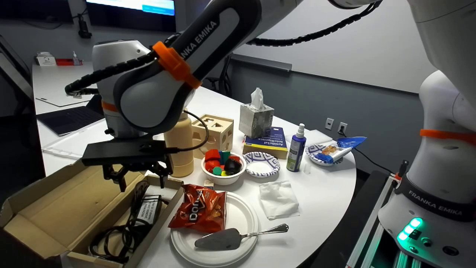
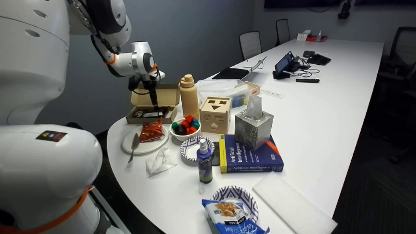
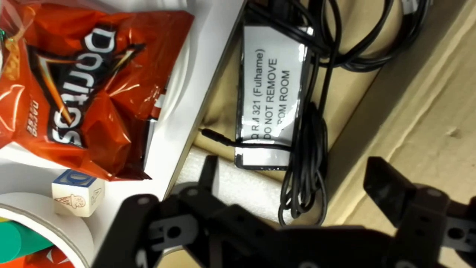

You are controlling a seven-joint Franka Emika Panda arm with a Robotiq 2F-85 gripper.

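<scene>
My gripper is open, its two black fingers wide apart with nothing held between them. It hangs above an open cardboard box, seen from the side in exterior view 1. Inside the box lies a black power adapter with a white printed label. Its black cable is bundled alongside, between the fingers as seen from above but lower down. A white foam piece fills the near end of the box in the wrist view. Right beside the box, a red Doritos bag rests on a white plate.
A cake server lies across the plate. Close by stand a bowl of coloured blocks, a tan bottle and a wooden shape box. A spray bottle and a tissue box are farther off.
</scene>
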